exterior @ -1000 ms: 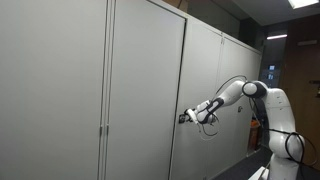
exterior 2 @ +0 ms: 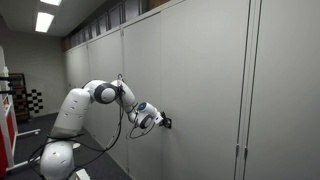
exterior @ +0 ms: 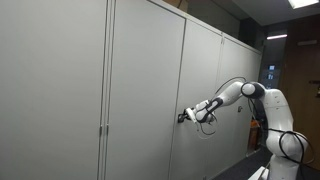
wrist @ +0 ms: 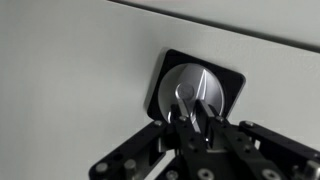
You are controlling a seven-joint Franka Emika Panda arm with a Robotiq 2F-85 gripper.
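Observation:
A tall grey cabinet door (exterior: 145, 90) carries a black square plate with a round silver knob (wrist: 190, 82) set in it. In the wrist view, my gripper is right at the knob, its narrow fingers close together over the knob's lower part. Whether they touch or clasp it is hard to make out. Seen from outside, the gripper (exterior 2: 165, 123) reaches the door front at the dark lock plate, with the arm stretched towards it from the side.
A row of tall flat grey doors (exterior 2: 205, 90) forms a wall in front of the arm. Thin vertical seams part the panels. A cable (exterior 2: 102, 150) loops loosely from the arm. Small handles (exterior: 104, 129) sit on the farther door seam.
The arm and gripper stay nearly in place at the knob. The dark line along the door edge beside the gripper looks thinner now than before.

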